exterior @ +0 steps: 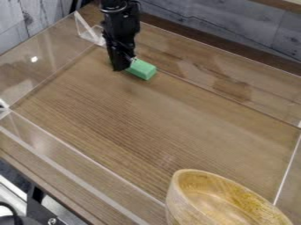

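The black robot arm (119, 24) reaches down at the upper middle of the camera view, its gripper (120, 63) low at the table, just left of a small green block (140, 69). The fingers are dark and small, so I cannot tell whether they are open or shut, or whether they touch the block.
A large yellow bowl (214, 201) sits at the bottom right. The wooden table (141, 141) is otherwise clear across the middle and right. Its edge runs along the left, and a dark backboard stands behind at the upper right.
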